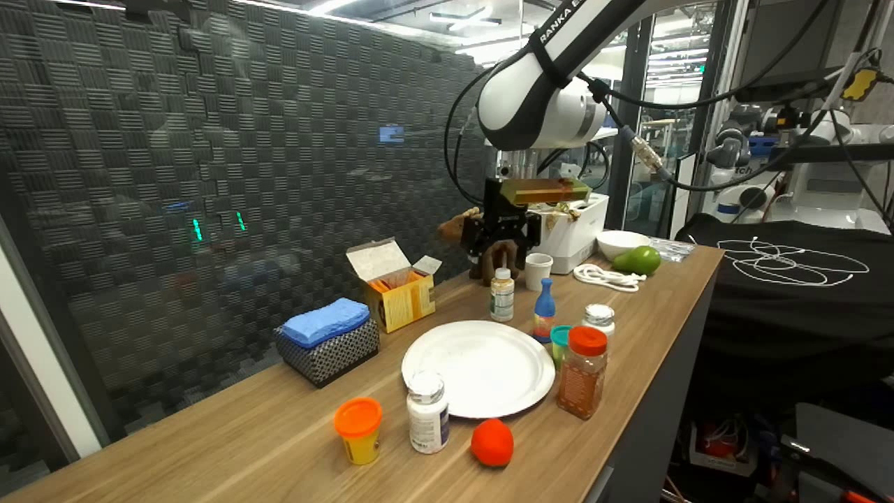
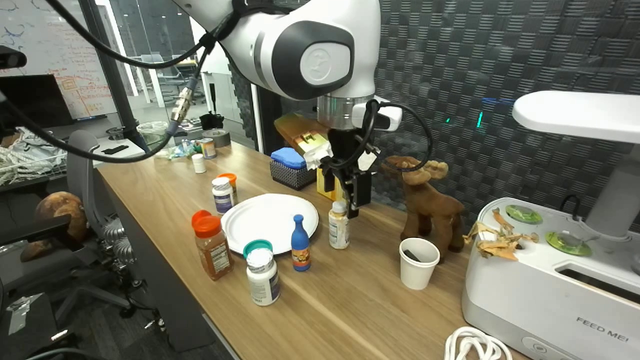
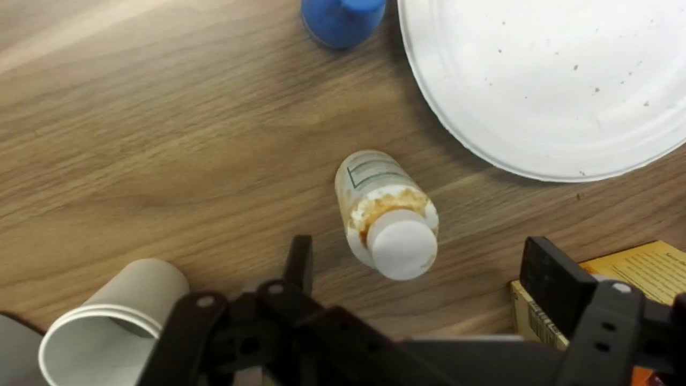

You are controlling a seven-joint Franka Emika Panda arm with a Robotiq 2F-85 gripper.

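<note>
My gripper is open, its two dark fingers wide apart and nothing held between them. A white-capped pill bottle [image 3: 386,206] stands upright on the wooden counter; in the wrist view its cap shows between the fingers, and the bottle's base lies farther up the picture. From the second exterior view, the gripper [image 2: 345,195] hangs just above and beside this bottle [image 2: 339,228]. The first exterior view has the gripper [image 1: 503,239] over the back of the counter, behind and above the bottle [image 1: 502,297].
Close by are a white plate [image 1: 478,369], a blue bottle [image 2: 300,246], a paper cup [image 2: 418,264], a brown plush moose [image 2: 435,207] and an open yellow box [image 1: 402,297]. A white planter [image 2: 540,288] stands farther right. Bare counter [image 2: 360,306] lies in front of the cup.
</note>
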